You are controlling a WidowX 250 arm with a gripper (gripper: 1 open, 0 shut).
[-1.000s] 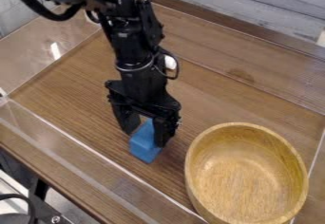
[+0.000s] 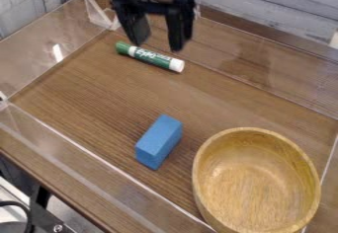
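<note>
My black gripper [image 2: 154,30] is high at the top centre of the camera view, its two fingers hanging apart, open. Below it a green and white marker-like tube [image 2: 148,56] lies on the wooden table [image 2: 93,109]. Nearer the front, a blue block [image 2: 158,141] lies by itself, well clear of the gripper.
An empty round yellow container [image 2: 256,181] fills the front right. Low transparent walls edge the table at left, and white planks stand at the back. The back right of the table is clear.
My gripper has moved from over the blue block up and back to the far part of the table, leaving the block in full view.
</note>
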